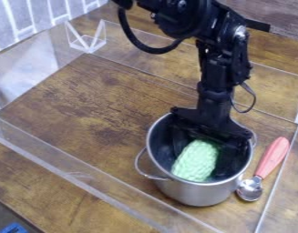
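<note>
My black gripper (212, 129) reaches down into a steel pot (188, 189) at the lower middle, its lower end inside the rim. A pale green textured object (195, 160) lies in the pot, just below the gripper. The fingertips are dark against the pot's interior, so I cannot tell whether they are open or shut, or whether they touch the green object.
An ice-cream scoop with a pink handle (272, 157) lies right of the pot. Clear plastic walls border the wooden floor (90, 109), which is free to the left. A clear plastic piece stands at the back left.
</note>
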